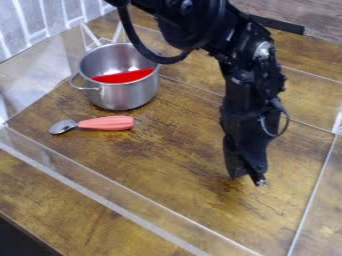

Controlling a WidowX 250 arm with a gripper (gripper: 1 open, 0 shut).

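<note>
My black gripper [245, 172] is lowered at the right half of the wooden board, its tip close to the surface, shut with nothing visible between its fingers. A steel pot [120, 90] with a red object [123, 77] inside stands at the upper left. A spoon with a pink handle [106, 123] lies in front of the pot, left of my gripper.
Clear panels [100, 201] border the wooden work area. The middle and front of the board [154, 165] are bare. White bars stand at the back left, and the arm covers part of the back.
</note>
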